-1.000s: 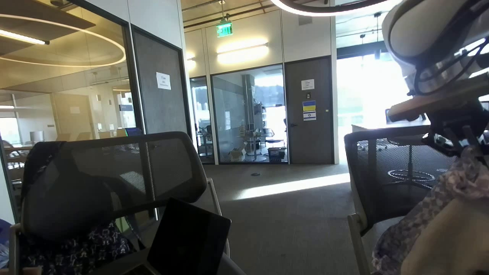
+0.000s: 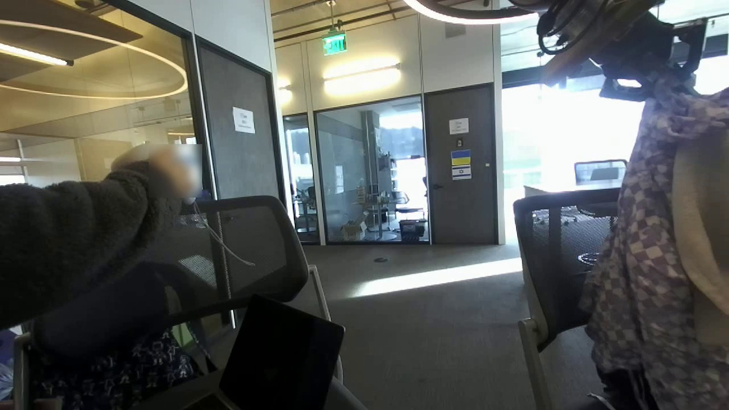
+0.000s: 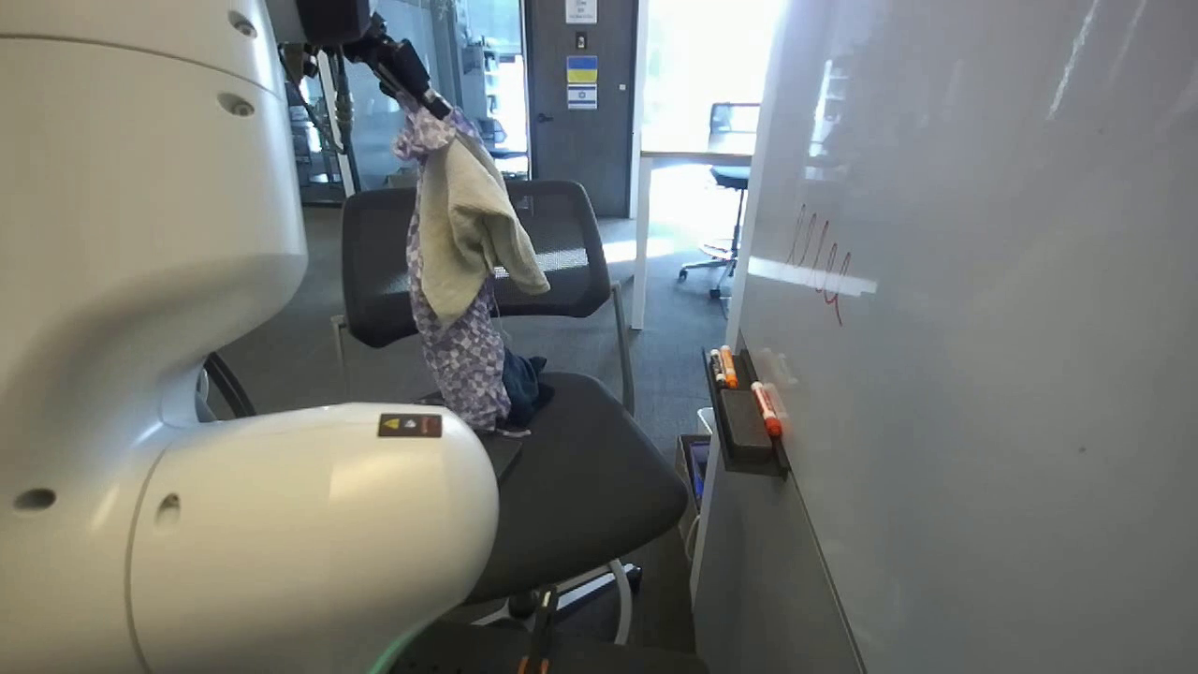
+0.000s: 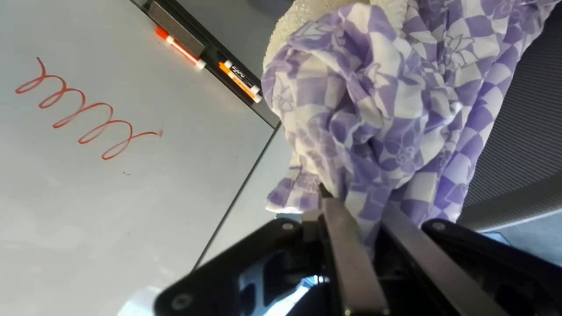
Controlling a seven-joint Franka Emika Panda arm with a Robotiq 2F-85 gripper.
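Note:
A purple-and-white checked cloth [image 4: 379, 100] is bunched between the fingers of my gripper, which is shut on it. In exterior view 2 the checked cloth [image 3: 466, 371] hangs from the gripper [image 3: 435, 103] in front of a chair back, its lower end at the seat. A beige cloth [image 3: 466, 213] hangs with it, and a dark blue piece [image 3: 522, 384] shows low down behind. On the right of exterior view 1 the checked cloth [image 2: 646, 246] dangles below the gripper [image 2: 649, 85]. Folds hide the exact pinch.
A black mesh chair [image 3: 612, 461] stands under the cloth. To its right rises a whiteboard [image 3: 955, 337] with a marker tray [image 3: 747, 421]. In exterior view 1 a person's arm [image 2: 75, 225] reaches in from the left, above a dark laptop [image 2: 283, 359].
In exterior view 1 my gripper has risen with the cloths, which now hang longer. A person's arm has come in at the left.

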